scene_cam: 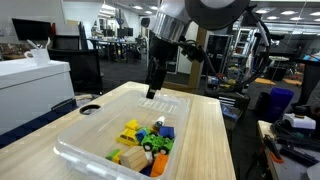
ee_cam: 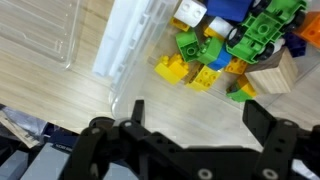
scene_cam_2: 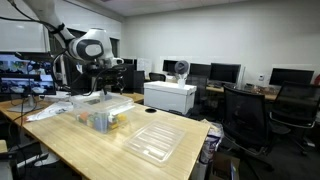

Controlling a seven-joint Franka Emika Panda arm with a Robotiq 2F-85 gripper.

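My gripper stands open, its black fingers (ee_cam: pixel 125 140) wide apart with nothing between them in the wrist view. In exterior view 1 the gripper (scene_cam: pixel 152 90) hangs over the far part of a clear plastic bin (scene_cam: pixel 75 152). Toy pieces lie together in the bin: yellow blocks (ee_cam: pixel 172 70), a green piece (ee_cam: pixel 258 35), a dark blue block (ee_cam: pixel 228 8) and a wooden block (ee_cam: pixel 272 74). They appear beyond the fingertips in the wrist view. From exterior view 2, the gripper (scene_cam_2: pixel 111 84) is above the bin's (scene_cam_2: pixel 100 122) top.
An empty clear tray (scene_cam_2: pixel 155 142) sits on the wooden table (scene_cam_2: pixel 105 158). Behind it are a white box (scene_cam_2: pixel 170 96) and a small black round object (scene_cam_2: pixel 150 110). Bare tabletop lies beside the bin. Office chairs (scene_cam_2: pixel 250 110) stand past the table.
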